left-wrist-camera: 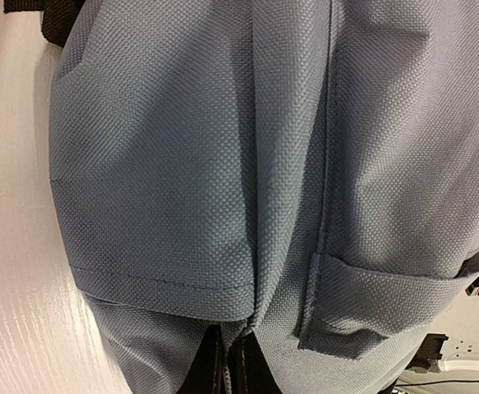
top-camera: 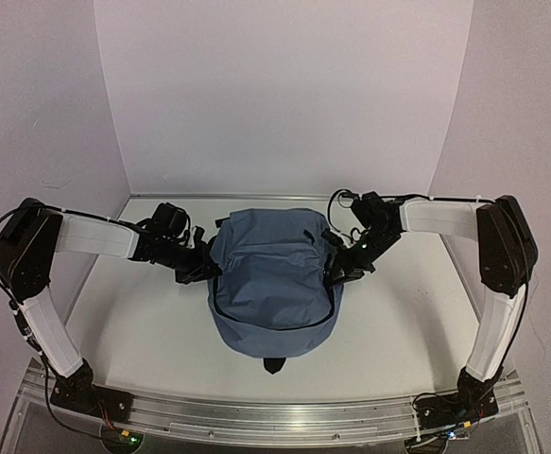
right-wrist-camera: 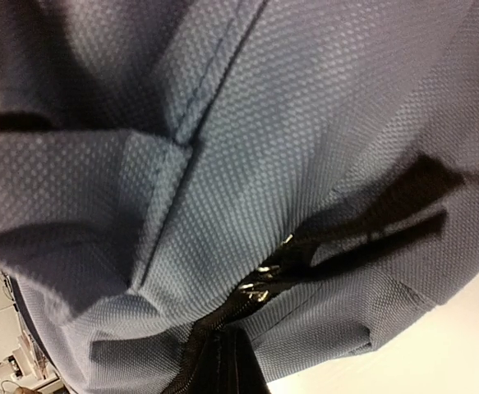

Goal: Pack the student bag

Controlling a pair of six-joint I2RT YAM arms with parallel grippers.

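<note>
A blue-grey backpack (top-camera: 275, 274) lies on the white table, with a black zip line curving around its lower part. My left gripper (top-camera: 215, 269) meets the left side of the bag. In the left wrist view its fingers (left-wrist-camera: 212, 361) are close together with a narrow strip of the bag's fabric (left-wrist-camera: 161, 164) between them. On the opposite side, my right gripper (top-camera: 332, 276) is at the zip edge. The right wrist view shows its fingers (right-wrist-camera: 223, 361) shut against the black zip (right-wrist-camera: 255, 291); whether any fabric is caught between them cannot be seen.
A black tab (top-camera: 274, 364) sticks out at the bag's near end. Bare table (top-camera: 152, 331) lies to both sides and in front of the bag. A metal rail (top-camera: 275, 416) runs along the front, and walls enclose the other sides.
</note>
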